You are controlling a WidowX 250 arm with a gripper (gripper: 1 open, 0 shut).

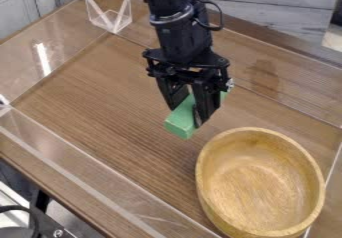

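Observation:
The black gripper [187, 100] hangs in the middle of the camera view, shut on a green block [182, 122], which it holds tilted above the wooden surface. The block's upper part is hidden behind the gripper's fingers. An empty tan bowl [259, 182] sits at the lower right, below and right of the held block.
A clear plastic object [110, 10] stands at the upper left. A pale marbled panel [281, 12] runs along the back right. The wooden table [94, 102] is open to the left. Black cables lie at the lower left corner.

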